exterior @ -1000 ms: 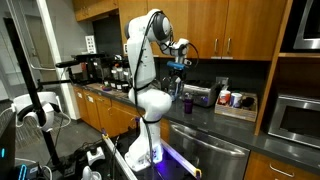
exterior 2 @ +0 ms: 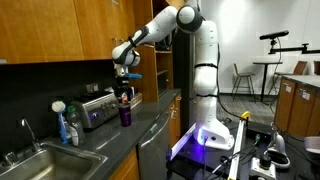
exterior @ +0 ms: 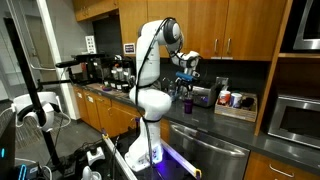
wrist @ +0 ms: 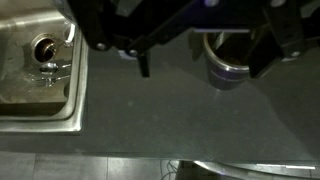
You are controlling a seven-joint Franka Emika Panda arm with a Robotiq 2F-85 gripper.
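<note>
A dark purple cup (exterior 2: 125, 117) stands upright on the dark counter, near its front edge in exterior view 2. My gripper (exterior 2: 125, 92) hangs just above it, pointing down. In the wrist view the cup (wrist: 228, 74) sits to the right, partly covered by a finger. The fingers of my gripper are spread wide there, with the cup's rim lying nearer the right one. No hold on the cup shows. The same cup (exterior: 188, 104) looks small and dark below the gripper in exterior view 1.
A steel sink (exterior 2: 75, 165) lies to one side, with bottles (exterior 2: 72, 127) behind it. A toaster (exterior: 204, 97) stands close behind the cup. Further right is a wooden crate (exterior: 238, 105) of items. Bare counter (exterior: 225, 122) stretches along the front.
Over the last second my gripper has come down and a little to the right in exterior view 1, closer to the cup. The cup appears to stay in place.
</note>
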